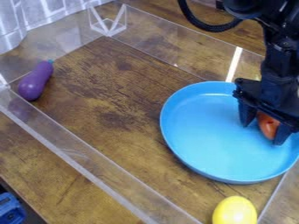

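Note:
The black gripper (261,112) is low over the right part of a blue plate (205,140), its fingers around an orange carrot-like object (271,127) lying there. The fingers cover much of the orange object. Whether they grip it or only surround it cannot be told.
A purple eggplant (35,80) lies at the left. A yellow oval object (235,211) sits below the plate. Clear plastic strips border the wooden surface, whose middle is bare. A blue object (10,208) is at the bottom left corner.

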